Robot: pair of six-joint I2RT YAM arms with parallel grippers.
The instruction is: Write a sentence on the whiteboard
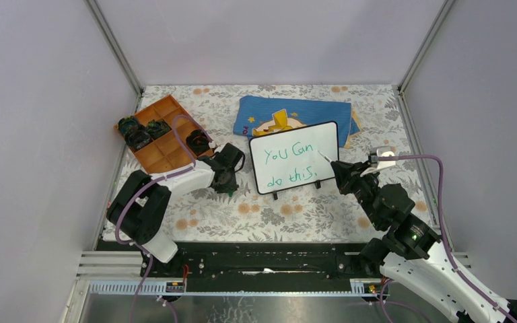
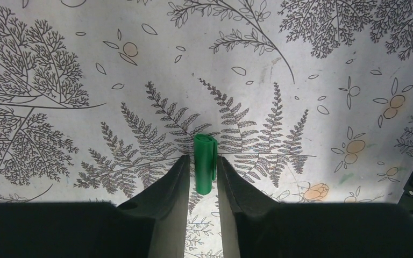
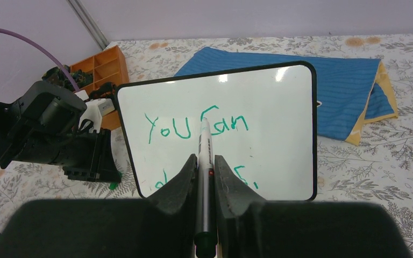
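The whiteboard (image 1: 295, 157) stands tilted on small feet, with "You Can do this" in green letters across it. My right gripper is shut on a white marker (image 3: 206, 148), whose tip points at the board; whether it touches cannot be told. A green marker cap (image 2: 204, 166) is between the fingertips of my left gripper, low over the patterned cloth. These fingers are part open, with a narrow gap showing beside the cap. From above, the left gripper mostly hides the cap.
At the back left, an orange compartment tray (image 1: 164, 149) holds dark coiled items. A blue cloth (image 1: 323, 112) lies behind the board. Patterned tabletop (image 1: 323, 219) is clear in front of the board.
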